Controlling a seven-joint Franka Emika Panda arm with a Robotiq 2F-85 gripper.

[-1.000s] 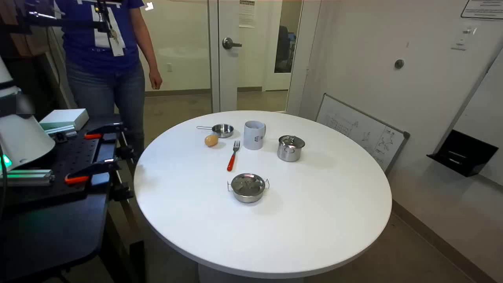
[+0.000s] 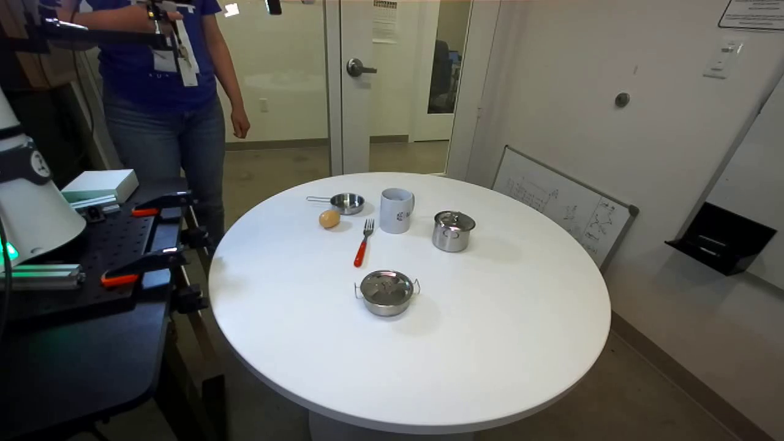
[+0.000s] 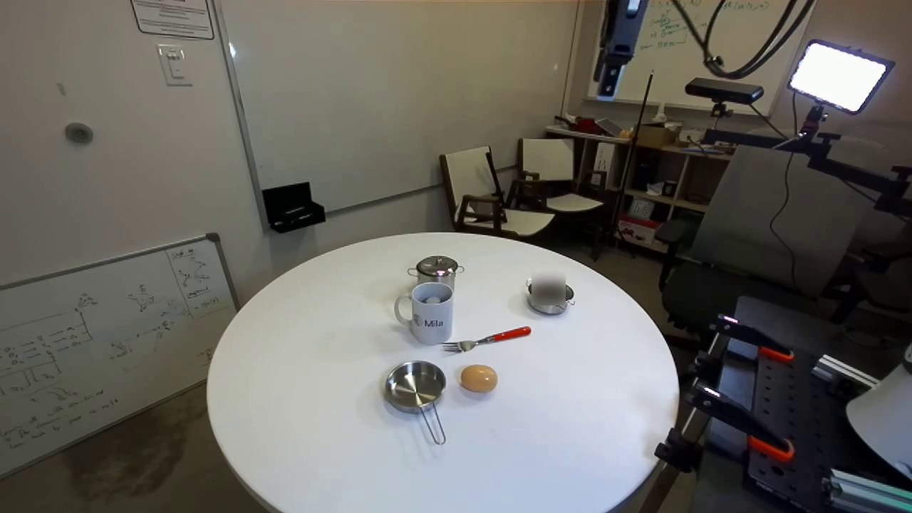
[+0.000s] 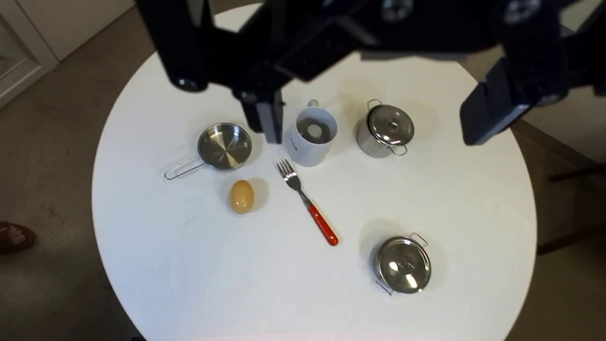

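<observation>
My gripper is high over the round white table, its fingers wide apart and nothing held between them. Below lie a small handled pan (image 4: 224, 146), a brown egg (image 4: 242, 196), a fork (image 4: 309, 204) with a red handle, and a white mug (image 4: 310, 148) with something pale inside. A taller lidded pot (image 4: 392, 126) stands beside the mug. Closer to the wrist view's lower edge is a shallow lidded pot (image 4: 403, 264). In exterior view 2 part of the arm (image 3: 621, 38) hangs at the top edge, well above the tabletop.
The white table (image 2: 500, 331) is bare toward its front and right in exterior view 1. On the left a black bench (image 2: 81, 353) carries the robot base (image 2: 33, 191) and clamps. A person (image 2: 162, 95) stands behind the bench, and a whiteboard (image 2: 562, 202) leans against the wall.
A small dark part has appeared at the top edge of exterior view 1. The person's raised arm now shows across the chest. Everything on the table lies where it was.
</observation>
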